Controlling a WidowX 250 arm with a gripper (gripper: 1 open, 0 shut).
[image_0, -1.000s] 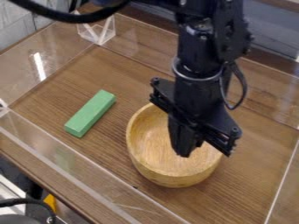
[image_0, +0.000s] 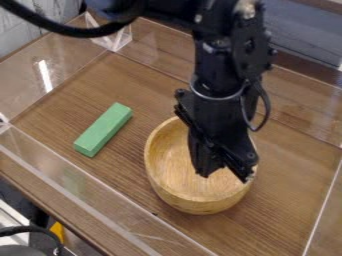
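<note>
The black gripper (image_0: 209, 160) hangs over a round tan wooden bowl (image_0: 187, 195), its lower tip above the bowl's inside. It looks shut; nothing shows between its fingers, though the view of the tips is partly dark. A green rectangular block (image_0: 103, 130) lies on the wooden surface to the left of the bowl, apart from it.
The wooden surface (image_0: 134, 85) is clear behind the block and at the right. A clear plastic piece stands at the back left. Transparent edges run along the left front, with dark cables at the lower left corner.
The gripper has shifted slightly left over the bowl since a second ago. The bowl and green block stay where they were.
</note>
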